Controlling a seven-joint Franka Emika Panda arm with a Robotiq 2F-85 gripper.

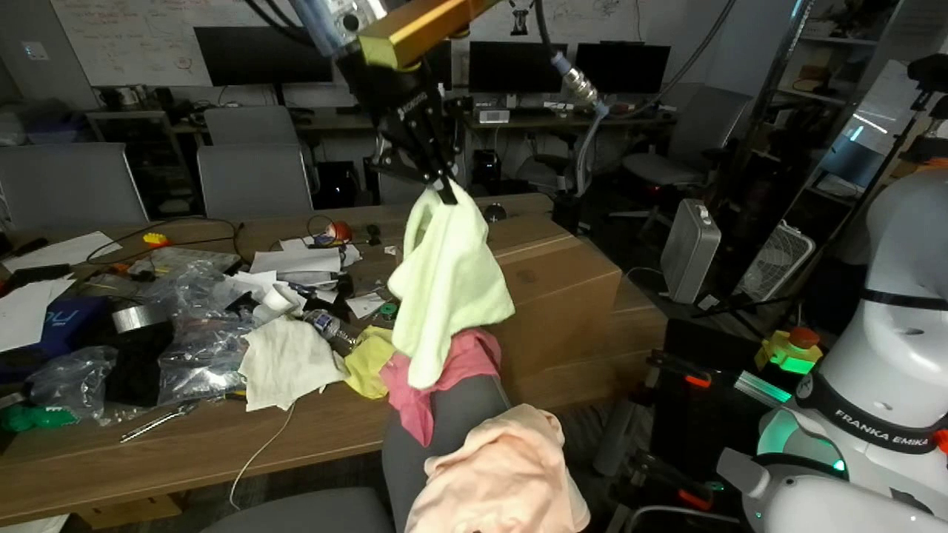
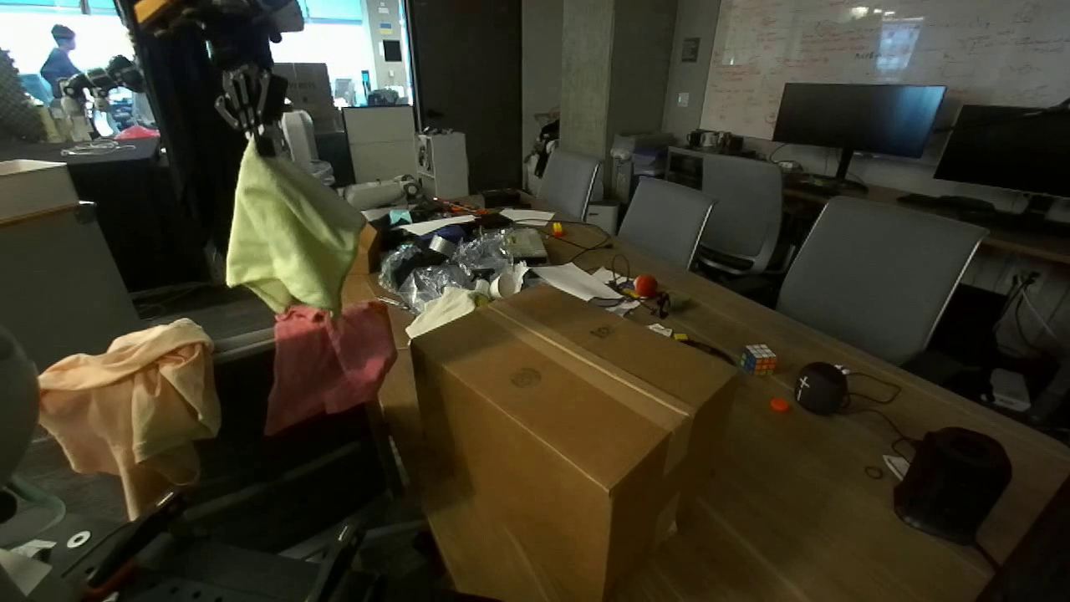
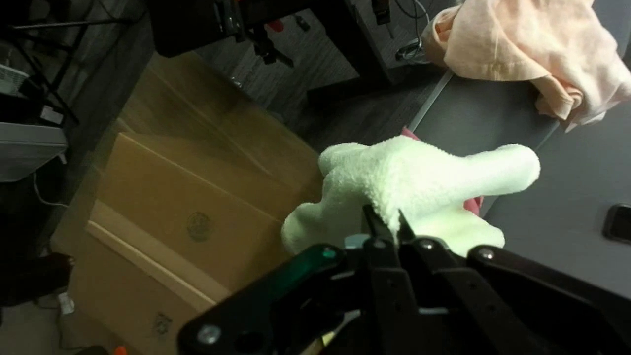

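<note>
A pale green cloth (image 1: 453,284) hangs in the air from my gripper (image 1: 446,191), which is shut on it near the cloth's top edge. In the wrist view the cloth (image 3: 408,183) bunches between and beyond the fingertips. Below it a pink cloth (image 2: 326,361) drapes over the top of the grey chair (image 1: 466,409). A peach cloth (image 1: 498,475) lies on the chair nearer the camera. In exterior view 2 the green cloth's (image 2: 291,236) lower edge overlaps the top of the pink one; whether they touch, I cannot tell.
A big cardboard box (image 1: 551,293) stands on the table right beside the chair. On the table's left lie a cream cloth (image 1: 289,360), a yellow cloth (image 1: 369,363), clear plastic bags (image 1: 200,342) and papers. A black speaker (image 2: 950,482) sits on the table beyond the box.
</note>
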